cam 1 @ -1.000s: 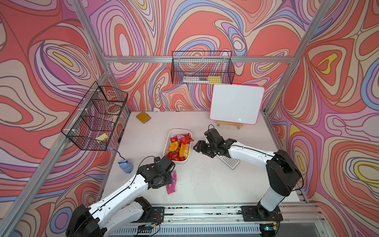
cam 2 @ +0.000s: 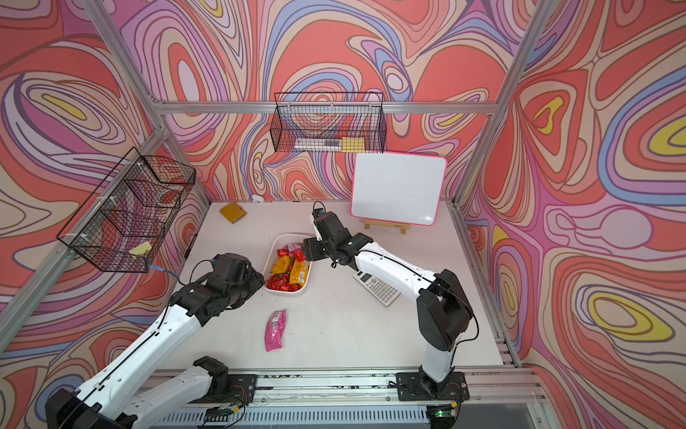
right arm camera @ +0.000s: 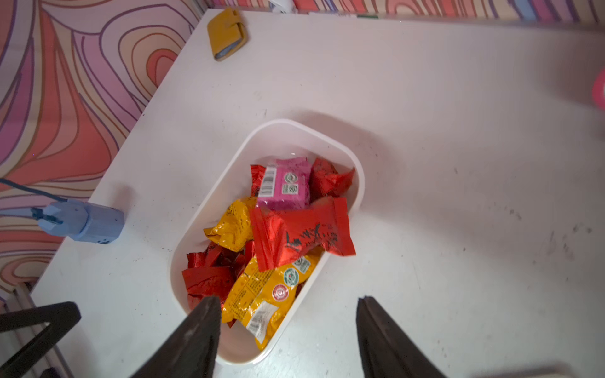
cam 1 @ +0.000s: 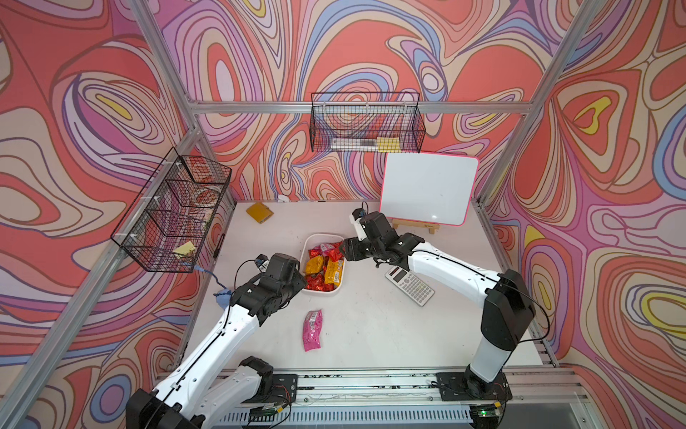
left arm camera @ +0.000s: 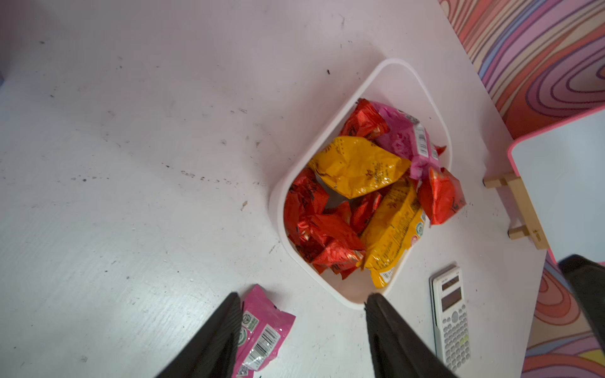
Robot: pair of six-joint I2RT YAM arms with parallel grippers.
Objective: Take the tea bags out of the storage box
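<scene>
The white storage box (left arm camera: 279, 217) holds several tea packets in red, yellow and pink, among them a red one (right arm camera: 299, 233) lying on top near the rim. A pink packet (cam 1: 312, 330) lies on the table in front of the box. My left gripper hangs above the table at the box's left front, its fingers apart with nothing between them. My right gripper is over the box's right side, also open and empty.
A calculator (cam 1: 410, 284) lies right of the box. A whiteboard (cam 1: 428, 186) on an easel stands behind, a yellow object (cam 1: 258, 212) lies back left, and a blue object (right arm camera: 94, 220) sits at the left. The front middle is mostly clear.
My left gripper has risen away from the pink packet on the table toward the box's left. My right gripper has moved up and back over the box's right side.
</scene>
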